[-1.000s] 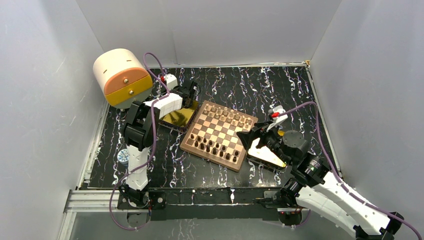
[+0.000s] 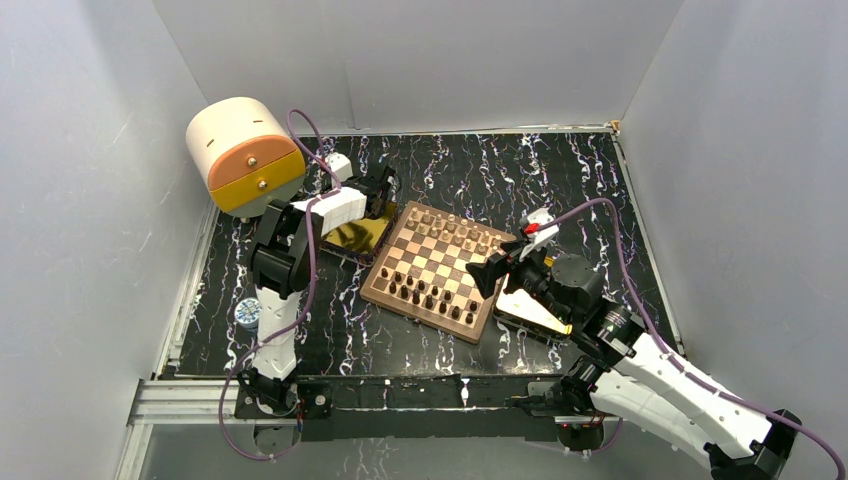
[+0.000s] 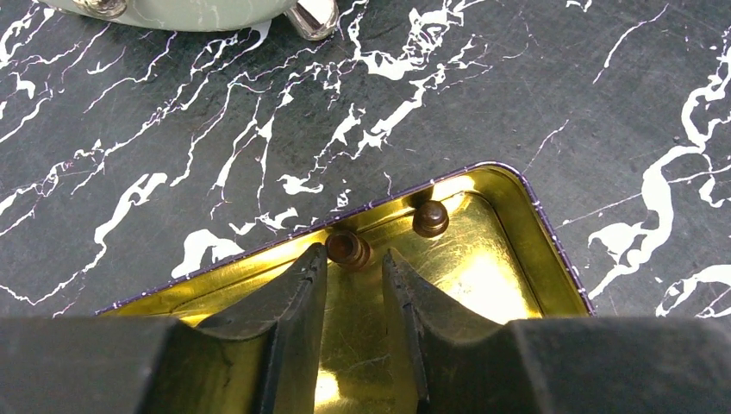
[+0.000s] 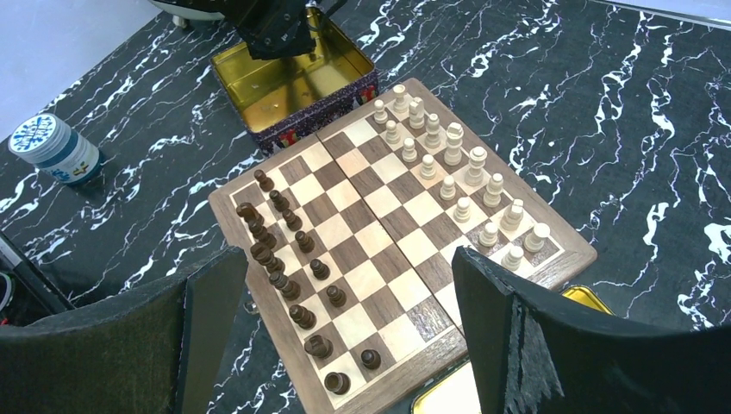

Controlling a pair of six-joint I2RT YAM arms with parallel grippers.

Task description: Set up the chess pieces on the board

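The wooden chessboard [image 2: 437, 268] carries white pieces along its far side and dark pieces along its near side, all upright. At the left, a gold tin [image 3: 509, 216] holds a dark piece [image 3: 347, 249] by its wall and another dark piece [image 3: 430, 219] near the corner. My left gripper is over the tin, its fingers part open; the first piece shows in the gap between the fingertips, and I cannot tell whether they touch it. Above the board's right side, my right gripper stands open, nothing between its fingers.
A second tin [image 2: 540, 318] lies right of the board, under the right arm. A blue-and-white jar [image 4: 57, 148] stands on the left, and a rounded cabinet [image 2: 245, 155] behind the left arm. The marble table [image 2: 560, 170] is clear at the back right.
My right gripper has shifted slightly left, farther over the board. The left arm stays over the tin with almost no visible movement, and the pieces on the board look unchanged.
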